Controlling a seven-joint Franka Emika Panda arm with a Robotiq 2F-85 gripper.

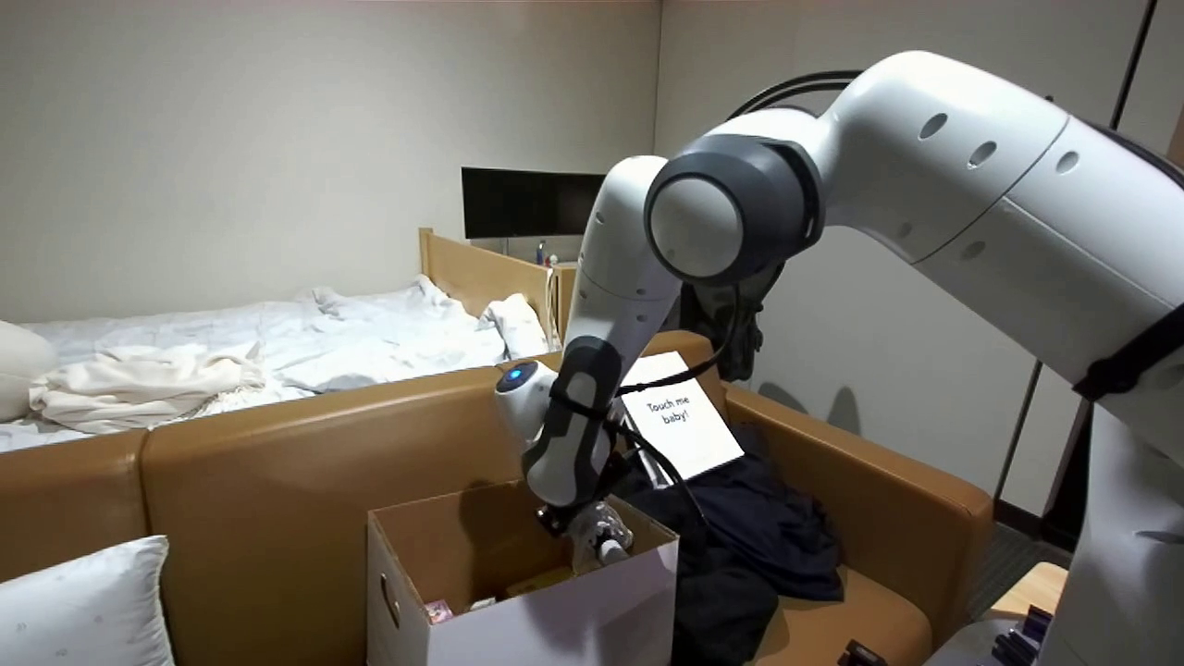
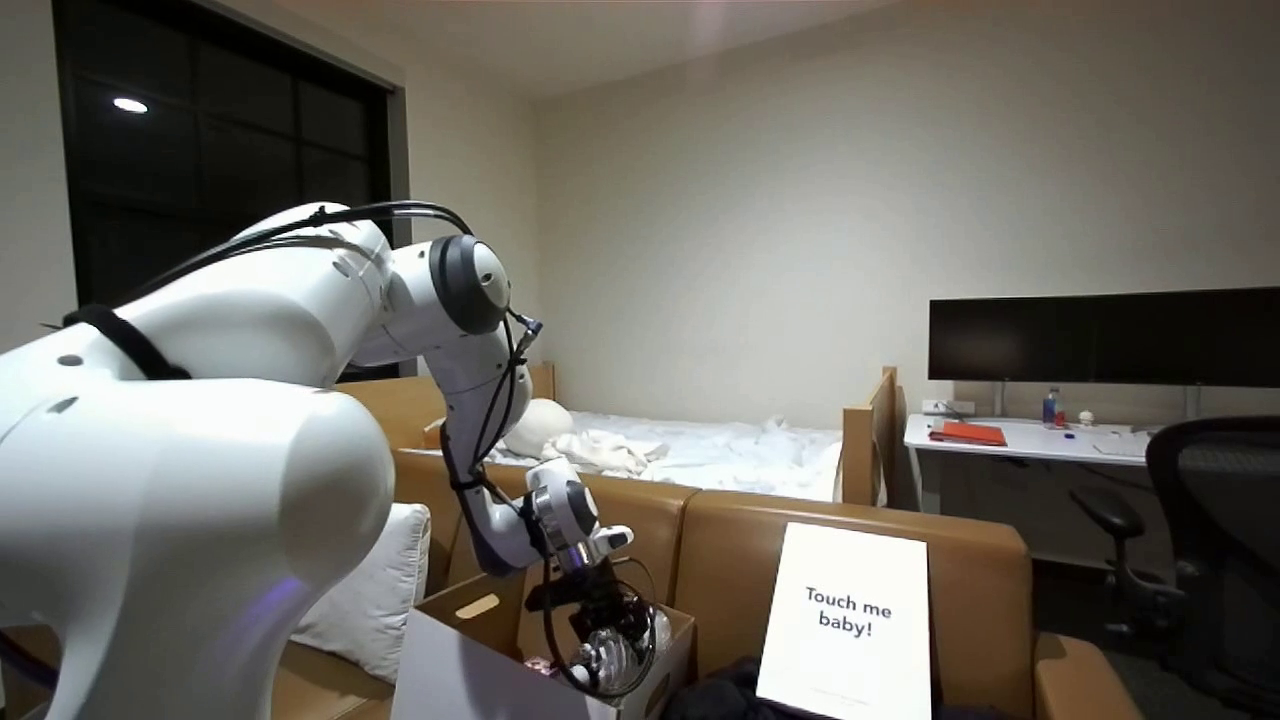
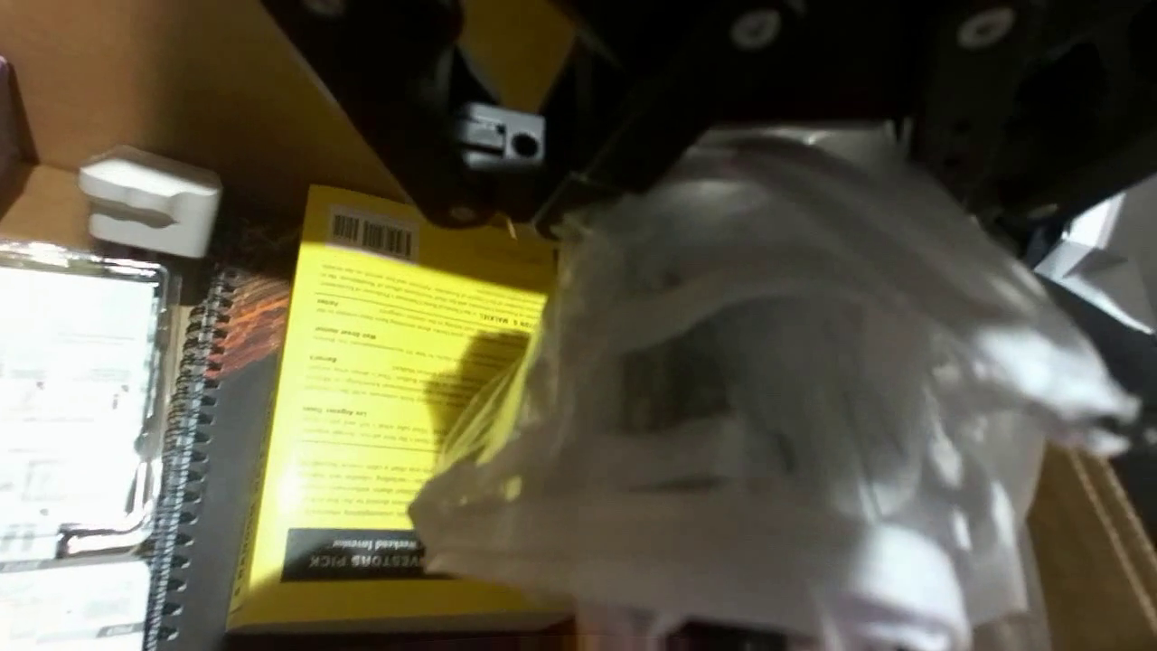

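Observation:
My gripper is down at the mouth of the white box, near its right-hand end. A crumpled clear plastic bag with pale contents fills much of the wrist view, right below and against the dark fingers. In exterior view 1, the bag shows at the box's right side, just under the gripper. Where the fingertips meet the bag is hidden, so I cannot tell how firmly they touch it.
Inside the box lie a yellow book, a spiral notebook, a clear-covered pack and a small white piece. The box stands on a brown sofa. Dark clothes and a white sign lie to its right.

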